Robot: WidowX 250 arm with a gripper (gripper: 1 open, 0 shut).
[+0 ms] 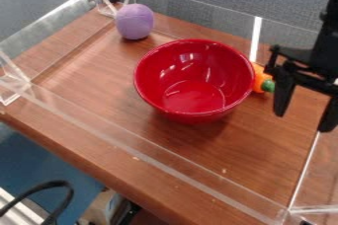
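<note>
A red bowl (193, 79) sits in the middle of the wooden table (119, 150). Just behind its right side is an orange carrot-like object with a green tip (263, 81), partly hidden by the bowl. A purple ball (133, 22) rests at the back left. The black gripper (297, 103) hangs at the right, beside the bowl and partly cut off by the frame edge; whether it is open or shut is unclear.
Clear acrylic walls (199, 181) border the table on its sides. Open wood lies left of and in front of the bowl. A dark cable shows at the lower left, off the table.
</note>
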